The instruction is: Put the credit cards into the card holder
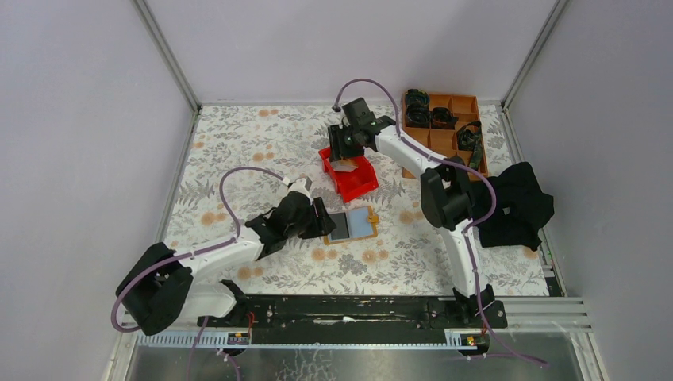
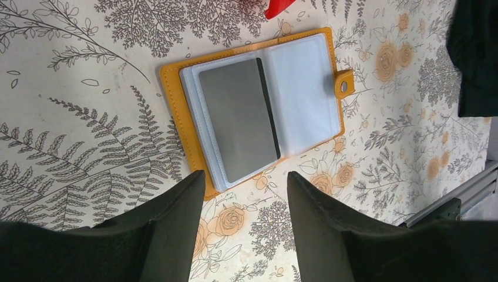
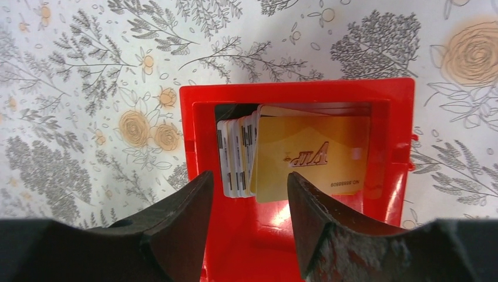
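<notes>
An orange card holder [image 2: 176, 88] lies spread on the patterned cloth, its clear sleeves [image 2: 302, 88] facing up and a grey panel [image 2: 238, 117] in the left half. My left gripper is open above the holder's near left part, nothing between its fingers. In the right wrist view, a gold card [image 3: 314, 155] leans flat in the red box, beside a row of several white cards [image 3: 235, 155] standing on edge against the box's left side. Over that box hangs my right gripper, open and empty, the cards lying beyond its fingertips.
The red box [image 1: 363, 182] stands behind the card holder. A wooden compartment tray [image 1: 440, 139] with dark items is at the back right, and a black cloth [image 1: 516, 206] lies on the right. Free cloth lies to the left.
</notes>
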